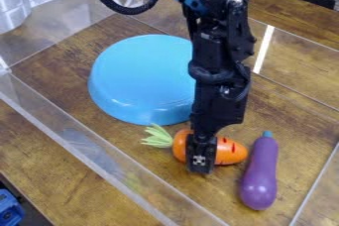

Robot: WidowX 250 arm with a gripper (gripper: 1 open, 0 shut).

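My black gripper (201,156) reaches down from the top centre onto an orange toy carrot (228,152) with pale green leaves, which lies on the brown wooden surface. The fingertips are over the middle of the carrot and hide part of it. Whether they are closed on it is hard to make out.
A blue upturned bowl or dish (133,76) lies behind and left of the carrot. A purple toy eggplant (260,175) lies to the right. A clear strip or edge runs along the left, with a small blue object in the lower left corner. The upper right is bare.
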